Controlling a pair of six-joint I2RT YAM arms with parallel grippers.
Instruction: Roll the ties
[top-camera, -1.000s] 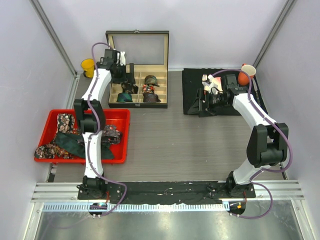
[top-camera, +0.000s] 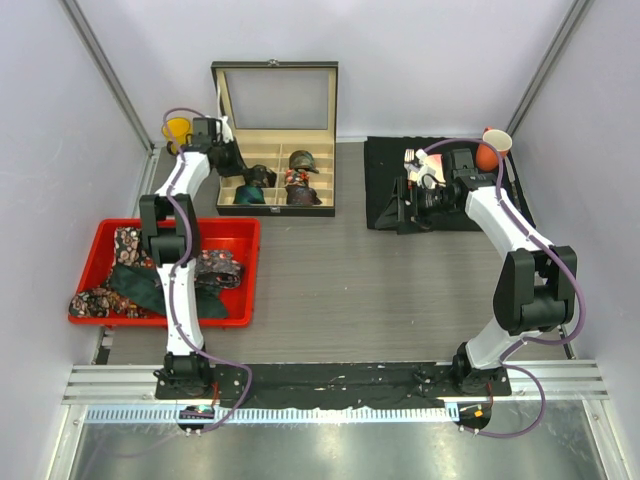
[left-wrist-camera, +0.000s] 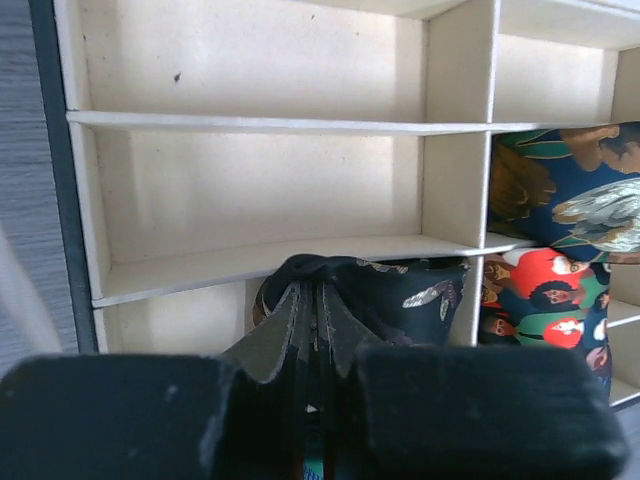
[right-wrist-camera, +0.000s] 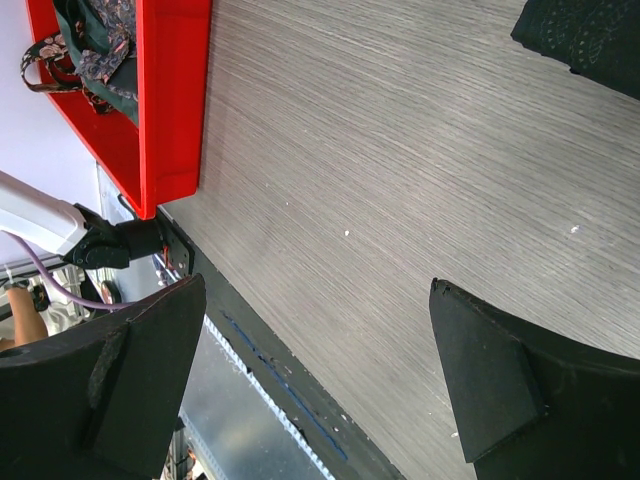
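Observation:
In the left wrist view, a dark patterned rolled tie (left-wrist-camera: 400, 300) lies in a compartment of the organizer box (top-camera: 228, 211). My left gripper is over that compartment, shut on the left part of this tie; its fingers hide part of the roll. More rolled ties fill other compartments: a green one (top-camera: 249, 195), a red floral one (left-wrist-camera: 545, 295) and a dark one with large leaves (left-wrist-camera: 580, 190). Loose ties (top-camera: 135, 285) are heaped in the red tray (top-camera: 252, 245). Over bare table, my right gripper stands open and empty.
The box's windowed lid (top-camera: 278, 100) stands raised behind it. A yellow cup (top-camera: 178, 128) is to its left. At the right, a black cloth (top-camera: 385, 165) bears a fork and an orange cup (top-camera: 493, 148). The table's middle is clear.
My left gripper was open above the box a second ago. It has moved slightly left and down, and its fingers have come together. The right arm has stayed still.

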